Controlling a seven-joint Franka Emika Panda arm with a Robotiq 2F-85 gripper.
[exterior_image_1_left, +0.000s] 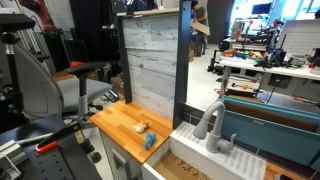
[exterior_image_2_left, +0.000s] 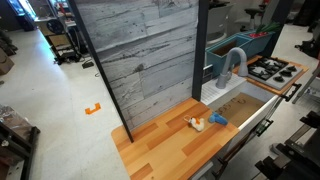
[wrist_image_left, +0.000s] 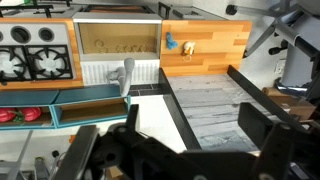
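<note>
Near the sink end of the wooden counter lies a small blue object, visible in both outside views. Beside it is a pale yellowish toy-like item; a small gap separates the two. From the wrist, the blue object and the yellowish item appear at the top, well away from the fingers. My gripper is open, its dark fingers wide apart with nothing held between them. Neither outside view clearly shows the gripper.
A grey faucet rises behind the sink basin. Beyond are a stove top and a teal shelf box. A tall grey plank panel walls the counter's back. Much of the wooden counter is bare.
</note>
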